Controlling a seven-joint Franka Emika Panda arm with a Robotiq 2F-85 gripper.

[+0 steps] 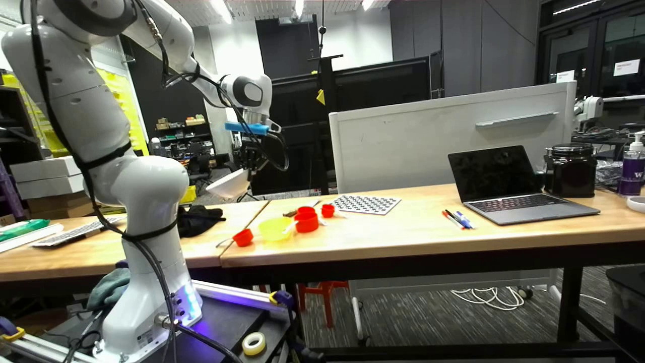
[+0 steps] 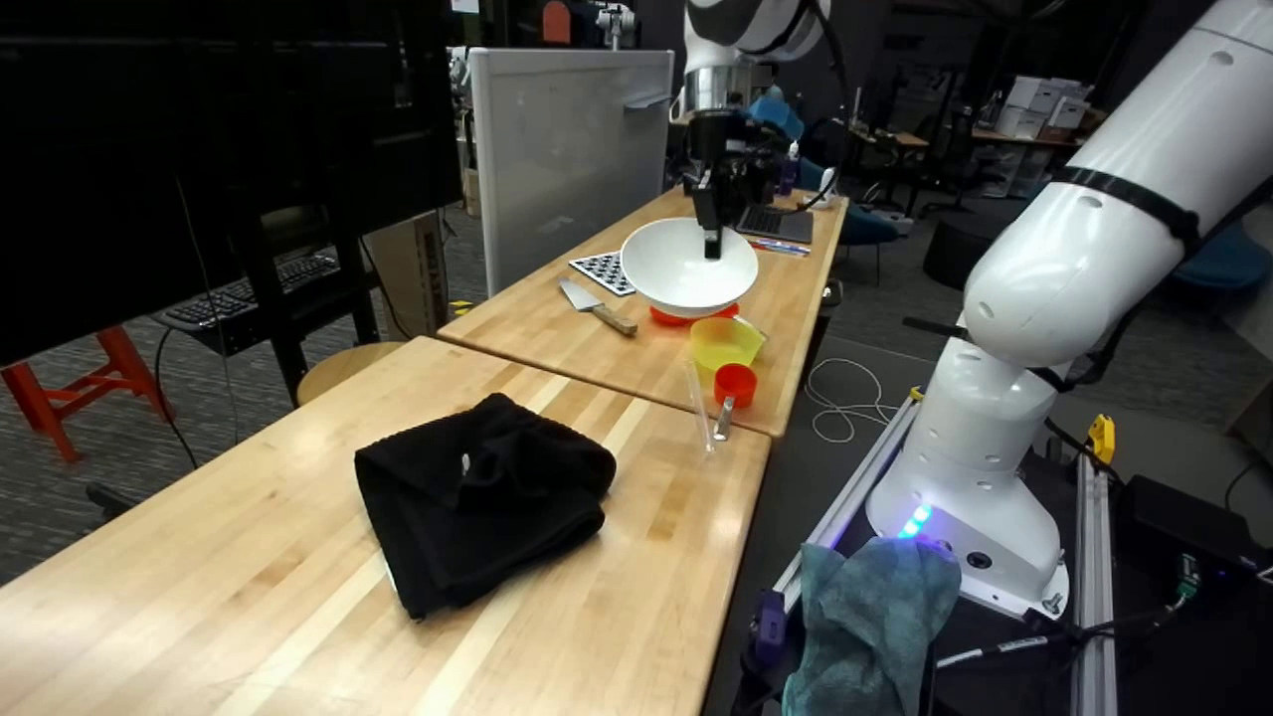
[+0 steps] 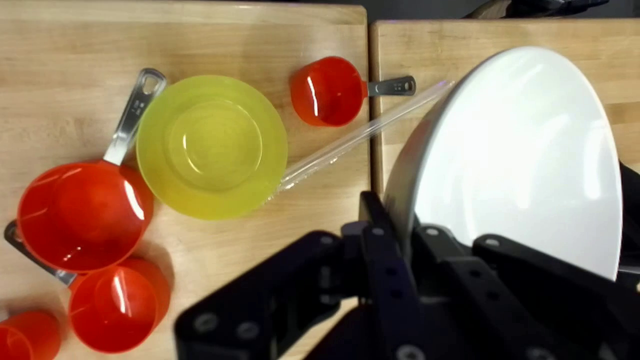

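A white bowl (image 3: 522, 156) hangs tilted above the table, its near rim pinched by my gripper, which is shut on it. In the second exterior view the bowl (image 2: 688, 272) shows its hollow side to the camera below my gripper (image 2: 712, 239). The first exterior view has the bowl (image 1: 230, 184) raised over the seam between the two tabletops. A yellow bowl (image 3: 211, 147) rests on the wood to the left in the wrist view, with a small red measuring cup (image 3: 330, 91) beside it and a clear straw-like rod (image 3: 360, 135) between them.
Larger red measuring cups (image 3: 84, 216) crowd the yellow bowl. A knife (image 2: 597, 305) and a checkered board (image 2: 605, 272) lie farther back. Crumpled black cloth (image 2: 483, 495) covers part of the other tabletop (image 2: 239, 573), whose remaining surface is mostly bare. A laptop (image 1: 520, 193) stands at the far right.
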